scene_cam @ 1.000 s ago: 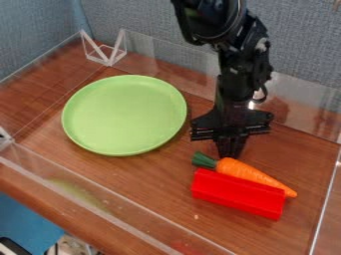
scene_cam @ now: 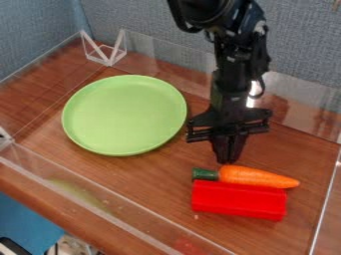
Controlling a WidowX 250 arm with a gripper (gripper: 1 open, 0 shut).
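Note:
My black gripper points down at the middle right of the table, its fingertips just behind an orange carrot with a green top. Whether its fingers are apart is hard to make out, as they are dark and seen side-on. A red block lies in front of the carrot, close along it. A green plate lies flat to the left of the gripper.
The wooden table has clear low walls around it. A white wire shape is at the back left corner, and grey-blue panels stand behind.
The carrot has turned to lie more level and parallel to the red block. The gripper has shifted slightly left from where it was about a second ago.

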